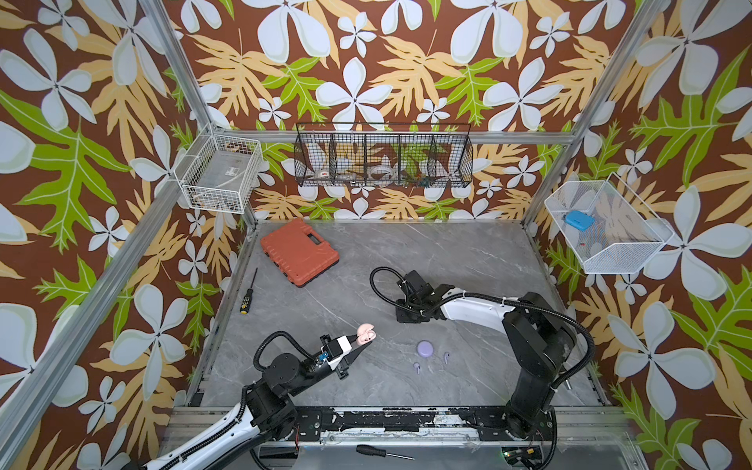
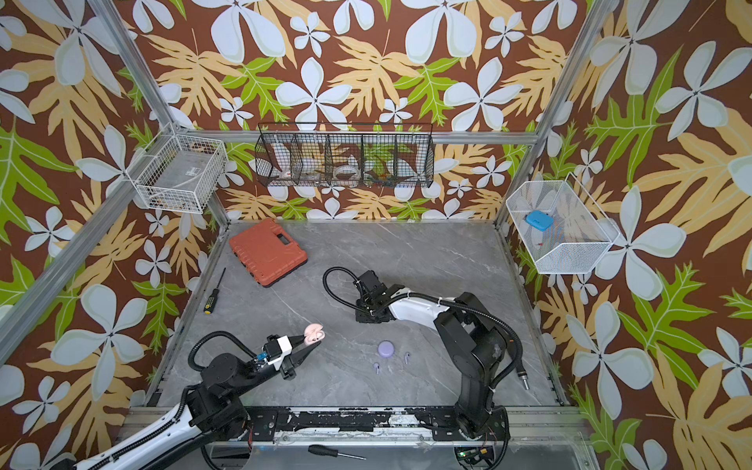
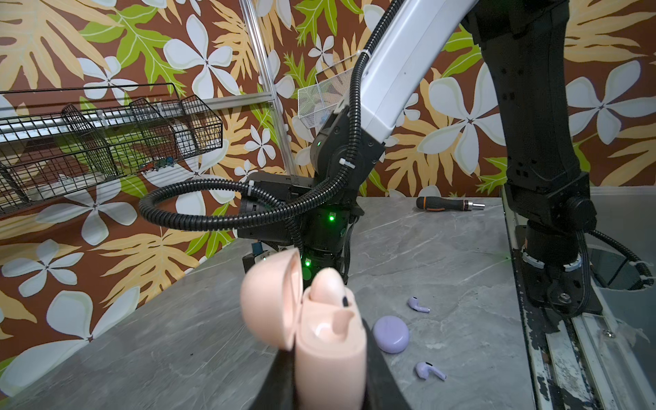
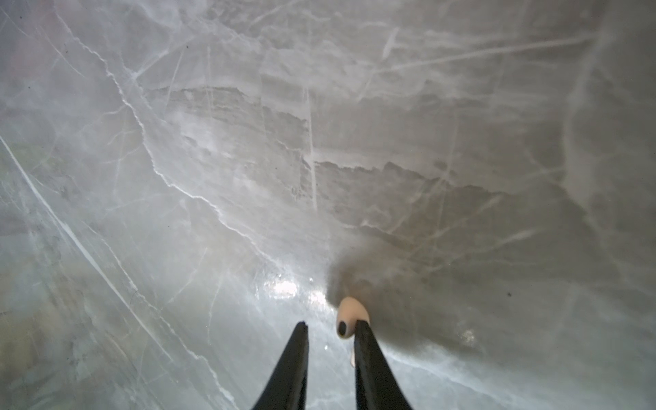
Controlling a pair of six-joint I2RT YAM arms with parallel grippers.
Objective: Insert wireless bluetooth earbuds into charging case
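My left gripper is shut on the pink charging case (image 3: pixel 330 355), held upright above the table with its lid (image 3: pixel 268 298) swung open. One pink earbud (image 3: pixel 326 285) sits in the far slot; the nearer slot looks empty. On the right side, my right gripper points down at the tabletop, its fingers apart. Another pink earbud (image 4: pixel 350 315) shows by the tip of one of those fingers, its stem partly hidden behind it. Whether finger and earbud touch, I cannot tell.
A round purple case (image 1: pixel 424 349) and two purple earbuds (image 1: pixel 416 367) lie on the table between the arms. An orange toolbox (image 1: pixel 299 250) and a screwdriver (image 1: pixel 247 297) rest at the left. The back right of the table is clear.
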